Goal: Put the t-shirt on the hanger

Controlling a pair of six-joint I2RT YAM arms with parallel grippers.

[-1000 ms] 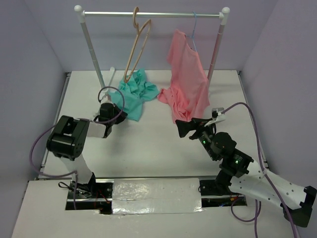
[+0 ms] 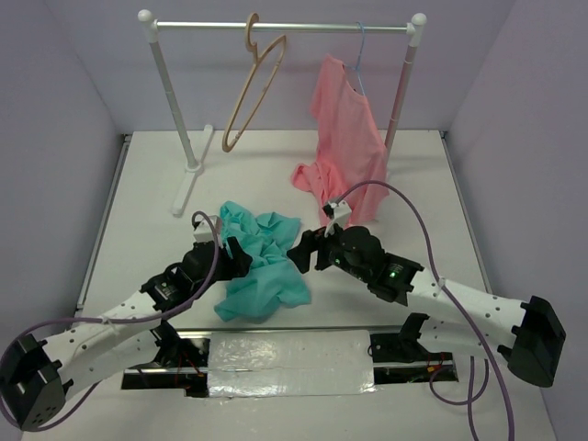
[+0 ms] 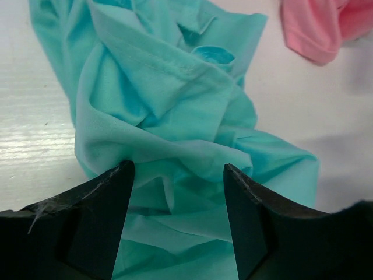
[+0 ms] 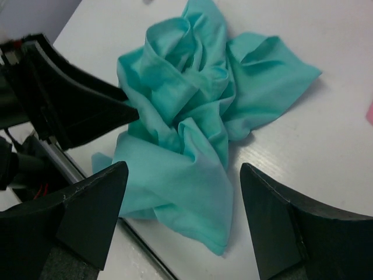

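Observation:
A crumpled teal t shirt (image 2: 262,285) lies on the table's front middle. My left gripper (image 2: 234,255) is over its left part, open; in the left wrist view its fingers frame teal folds. My right gripper (image 2: 306,250) hangs by the shirt's right side, open, with the shirt below and between its fingers in the right wrist view; the left gripper's black finger (image 4: 70,93) also shows there. A wooden hanger (image 2: 243,92) hangs from the rail at the back left, apart from the shirt.
A pink shirt (image 2: 344,138) hangs on a blue hanger at the back right, its lower part on the table. A white rack (image 2: 285,27) spans the back. The table (image 2: 124,230) is clear at left and between the shirts and front right.
The left arm and the teal shirt have come from the back toward the front middle. My right gripper has moved left and slightly down in the top view, toward the shirt.

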